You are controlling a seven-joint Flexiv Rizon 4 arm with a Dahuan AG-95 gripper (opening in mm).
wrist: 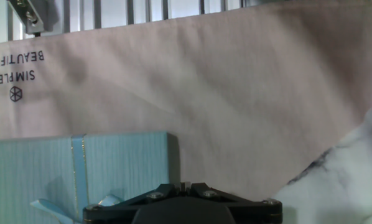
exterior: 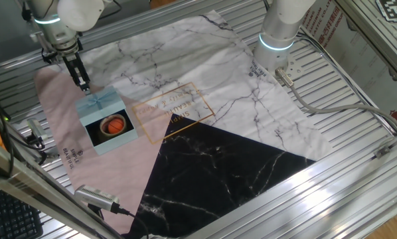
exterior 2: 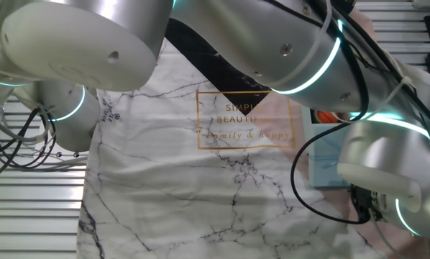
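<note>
On the pink part of the cloth stands a light blue box (exterior: 123, 140), with its ribboned lid (exterior: 97, 104) raised on the side nearest the arm. Inside the open box an orange ball with dark lines (exterior: 115, 125) rests in a round, tan-rimmed holder. My gripper (exterior: 85, 89) points down just behind the lid. In the wrist view the gripper has its fingertips together and nothing shows between them; the lid (wrist: 124, 165) lies to their left. Whether they touch it is unclear. In exterior view 2 the arm partly covers the box (exterior 2: 326, 162).
The marble-patterned cloth (exterior: 185, 60) is clear to the box's right, as is its black part (exterior: 212, 176). A silver device with a cable (exterior: 97, 196) sits at the front left. Metal frame bars (exterior: 46, 182) run along the left side.
</note>
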